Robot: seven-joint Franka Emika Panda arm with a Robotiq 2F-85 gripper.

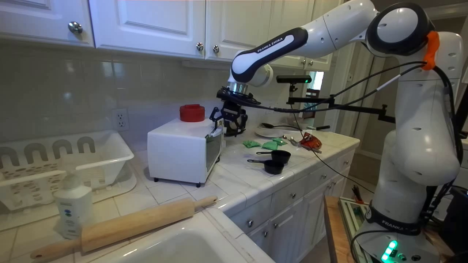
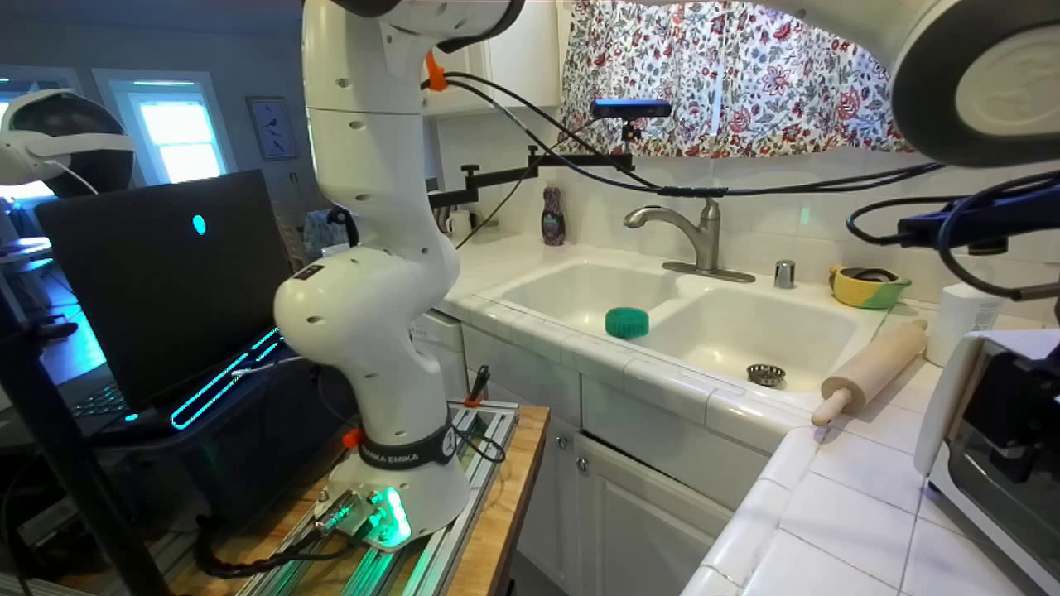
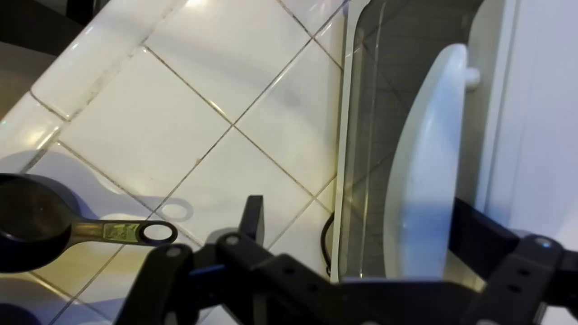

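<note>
The white toaster oven (image 1: 177,151) stands on the tiled counter with its glass door closed. Its pale curved door handle (image 3: 425,168) runs lengthwise in the wrist view. My gripper is open at the oven's front, with the handle lying between its spread fingers in that view. The right finger (image 3: 479,238) appears close against the handle's oven side, though contact cannot be told; the left finger (image 3: 253,219) is well clear over the tiles. Exterior view 1 shows the gripper (image 1: 227,128) at the oven's upper front edge.
A red round container (image 1: 192,113) sits on top of the oven. Two small black pans (image 1: 273,166) and several green packets (image 1: 251,144) lie on the counter beyond its door. A rolling pin (image 1: 140,223) lies by the sink. Bare tiles extend before the door.
</note>
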